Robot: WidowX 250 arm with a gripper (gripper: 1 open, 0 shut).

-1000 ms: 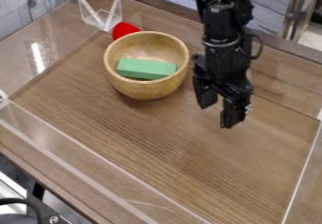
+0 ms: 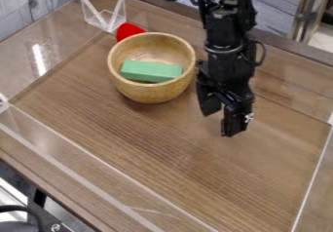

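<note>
My gripper (image 2: 221, 114) hangs low over the wooden table at the centre right, open, its black arm reaching down from the top of the view. To its left a round wooden bowl (image 2: 176, 47) holds a green block (image 2: 151, 70). Whether the fingertips touch the table is hard to tell.
Behind the bowl lie a red object (image 2: 128, 33) and a clear plastic stand (image 2: 103, 12) at the back left. The front and right of the table (image 2: 156, 168) are clear. A dark cable or part shows at the bottom left corner.
My gripper has shifted and turned slightly at about the same place over the table. The bowl, block and red object have not moved.
</note>
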